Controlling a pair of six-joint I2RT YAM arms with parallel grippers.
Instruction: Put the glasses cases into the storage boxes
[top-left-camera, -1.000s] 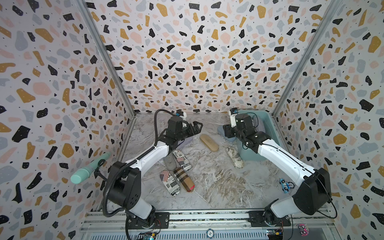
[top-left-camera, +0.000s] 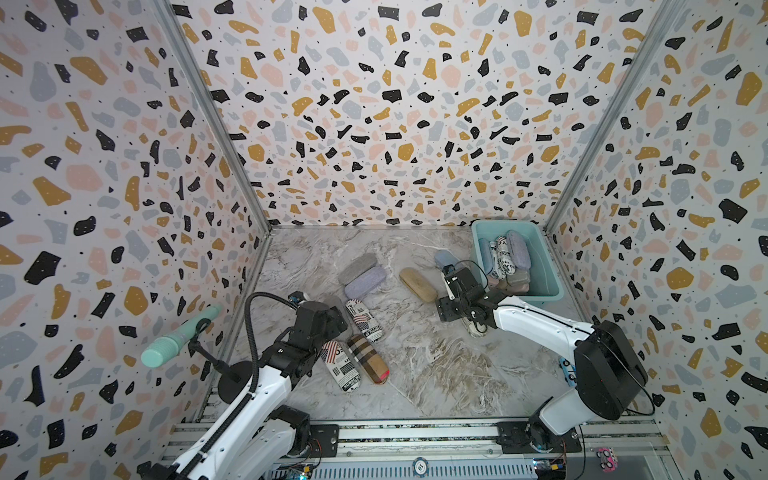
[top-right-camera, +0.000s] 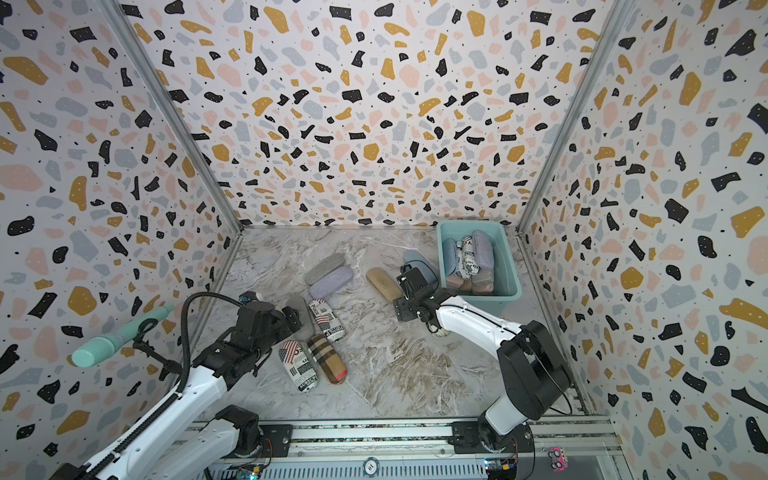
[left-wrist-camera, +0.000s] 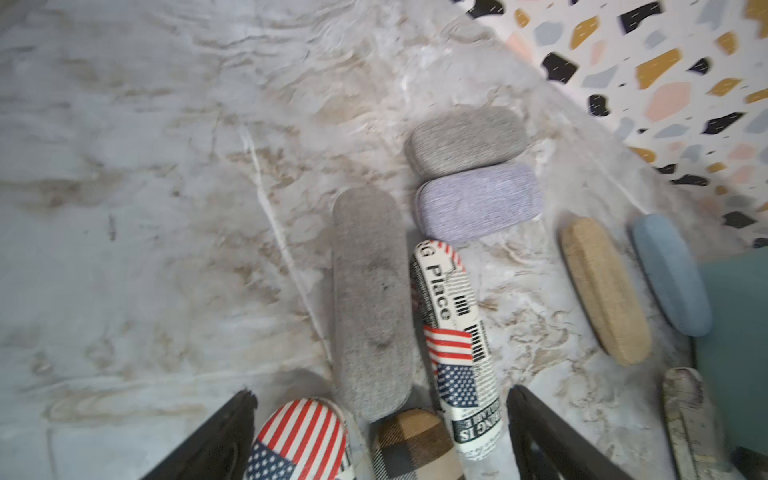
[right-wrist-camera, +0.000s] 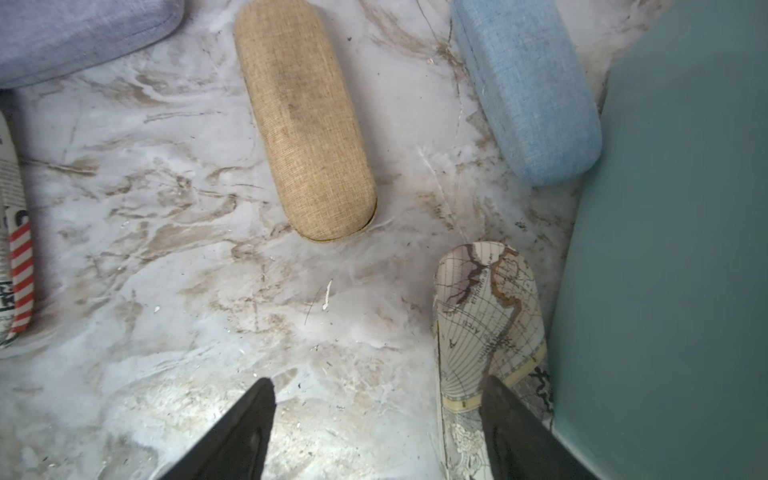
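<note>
In the left wrist view a dark grey case (left-wrist-camera: 372, 312) lies below my left gripper, whose fingers stand open and apart, holding nothing. Beside that case are a newspaper-print flag case (left-wrist-camera: 456, 344), a second flag case (left-wrist-camera: 300, 444) and a plaid case (left-wrist-camera: 416, 452). Farther back, another grey case (top-left-camera: 357, 268) touches a lavender one (top-left-camera: 365, 283). My right gripper is open and empty, next to a map-print case (right-wrist-camera: 488, 328). Tan (right-wrist-camera: 308, 120) and blue (right-wrist-camera: 528, 88) cases lie ahead of it. Several cases lie inside the teal storage box (top-left-camera: 547, 276).
The box wall (right-wrist-camera: 664, 280) rises close to the right of the map-print and blue cases. Bare marble table (top-left-camera: 436, 368) stretches between the arms at the front. A teal tube-shaped object (top-left-camera: 180, 336) stands out at the left.
The left arm has pulled back toward the front left, from the lavender case to over the dark grey one. My right gripper has left the box and come down beside the map-print case.
</note>
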